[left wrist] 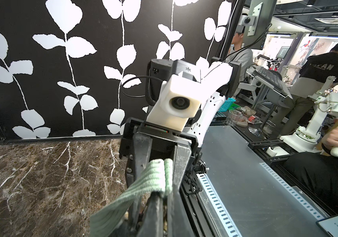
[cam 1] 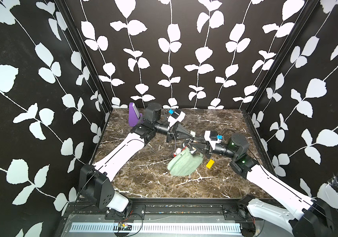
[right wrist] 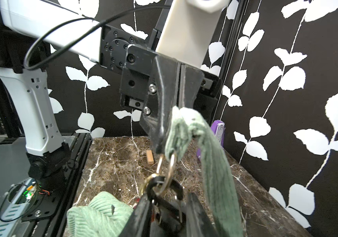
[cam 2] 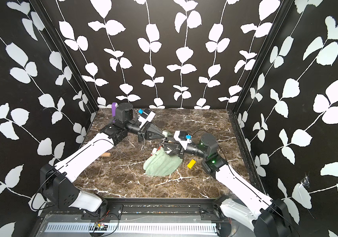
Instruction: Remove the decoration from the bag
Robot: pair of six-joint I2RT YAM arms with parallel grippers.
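The light green bag [cam 1: 184, 162] lies at the table's middle, with small red-and-white decoration bits [cam 1: 177, 151] at its upper left edge. Its strap [left wrist: 153, 177] runs up to my left gripper [cam 1: 188, 134], which is shut on it and holds it raised. In the right wrist view metal rings [right wrist: 170, 173] and a dark clasp hang from the strap [right wrist: 216, 173]. My right gripper is just below, its fingers part apart around the dark clasp; whether it grips it is unclear.
A purple object [cam 1: 133, 116] stands at the back left. A yellow block [cam 1: 210, 163] lies right of the bag, and a small wooden block [cam 2: 105, 154] lies at the left. The back right and front of the table are mostly clear.
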